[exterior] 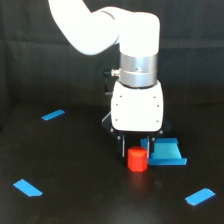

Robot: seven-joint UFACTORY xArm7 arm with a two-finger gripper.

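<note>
A red faceted block is low in the middle of the camera view, just beneath my white gripper. The dark fingers come down on either side of the block's upper part. Whether they touch it, and whether the block is clear of the table, I cannot tell. Right behind the block and to its right lies a light-blue square tray, partly covered by the hand and the block.
The dark table is mostly bare, with wide free room to the left. Blue tape strips mark it at the back left, front left and front right.
</note>
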